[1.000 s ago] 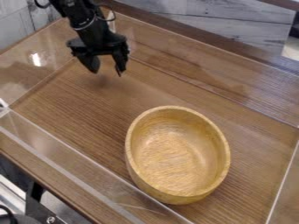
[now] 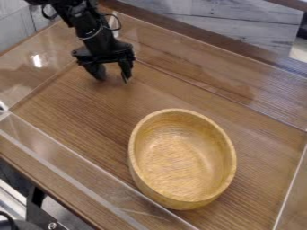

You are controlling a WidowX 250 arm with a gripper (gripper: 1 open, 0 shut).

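The black gripper (image 2: 104, 63) hangs from the top left of the camera view, low over the wooden table (image 2: 120, 117). Its fingers stand apart, open, and I cannot make out anything held between them. A large empty tan oval bowl (image 2: 180, 162) sits at the lower right, well apart from the gripper.
The middle and right of the table are otherwise bare. The table's edges show at the top, right and lower left, with some dark items beyond the lower left corner. A small pale object behind the arm at the top is too small to identify.
The gripper has moved slightly lower over the last second, staying over the upper left of the table. The bowl has not moved.
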